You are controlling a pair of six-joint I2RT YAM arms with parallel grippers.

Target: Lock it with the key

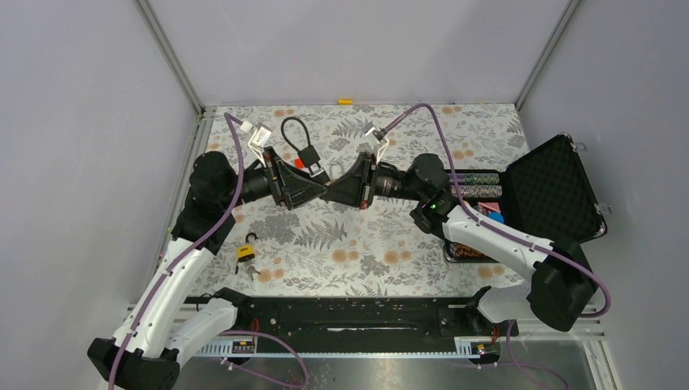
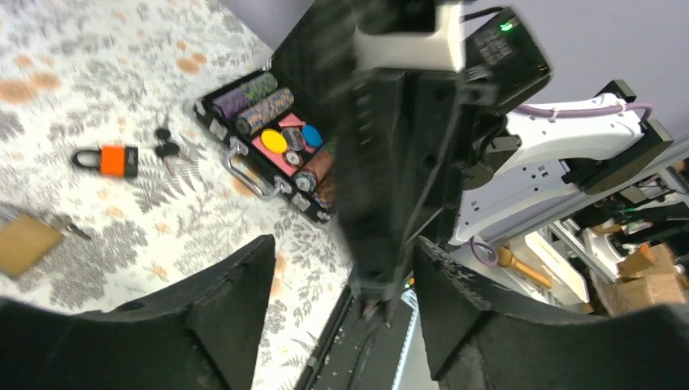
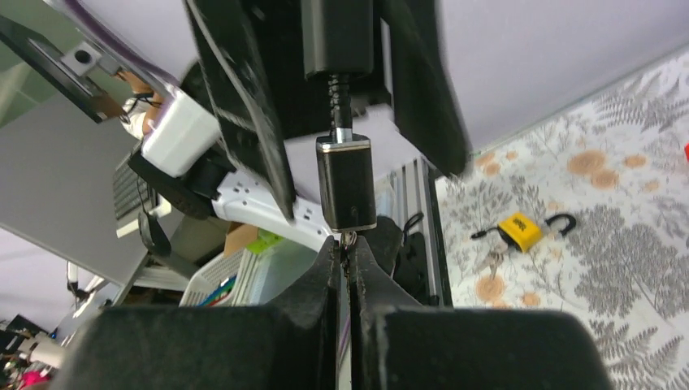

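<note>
A dark lock with a black cable loop [image 1: 295, 130] stands upright between the two arms. Its black lower body [image 3: 346, 185] with silver edges hangs on a metal rod under a larger black block [image 3: 337, 39]. Below that body a thin metal piece, apparently the key [image 3: 348, 241], is pinched in my right gripper, which is shut. My left gripper is part open, its fingers [image 3: 422, 97] standing apart on both sides of the lock. Blurred dark shapes fill that gap in the left wrist view, so contact with the lock is hard to judge.
On the patterned table lie a yellow padlock [image 3: 520, 231] with keys beside it, an orange and black padlock [image 2: 119, 161] and a brass padlock [image 2: 26, 244]. An open black case [image 1: 561, 195] with chips occupies the right. The table's front middle is free.
</note>
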